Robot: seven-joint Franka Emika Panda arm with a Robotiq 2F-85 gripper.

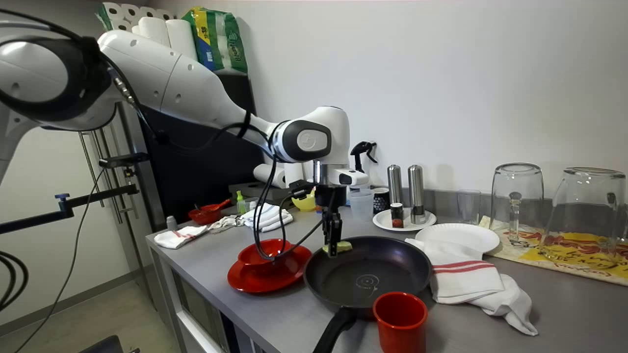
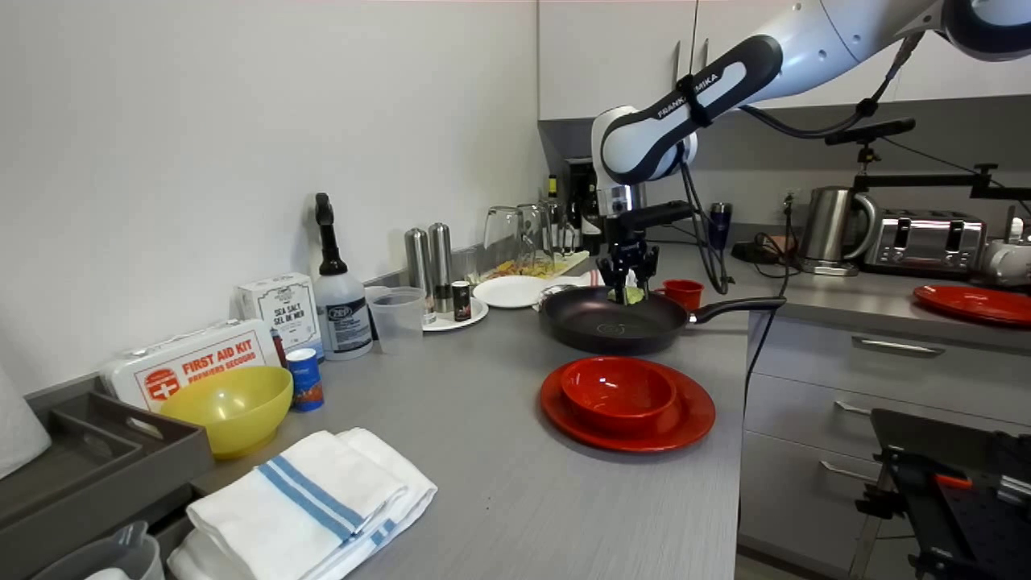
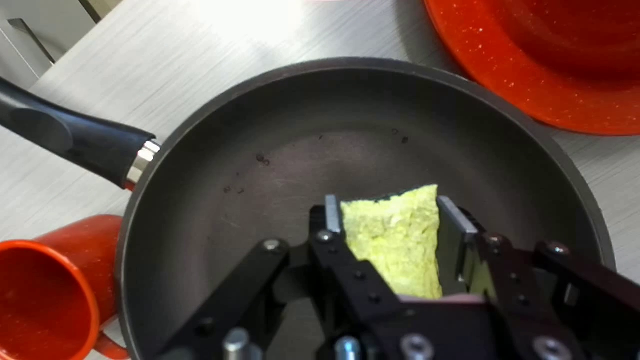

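Between the fingers of my gripper is a yellow-green sponge (image 3: 393,240), gripped from its two sides. Part of the sponge's near end is hidden behind the gripper body. Beneath them lies the black frying pan (image 3: 288,156), and exterior view 1 has the gripper (image 1: 333,250) over the pan's far left side, low near the rim. Whether the sponge touches the pan is not clear. In exterior view 2 the pan (image 2: 609,329) sits flat on the counter, its handle pointing right.
Close by the pan stand a red mug (image 1: 401,323) and a red bowl (image 2: 619,391) on a red plate (image 2: 686,411). A white towel (image 1: 471,276) with red stripes lies beside the pan. Bare counter (image 2: 503,464) stretches in front of the plate.
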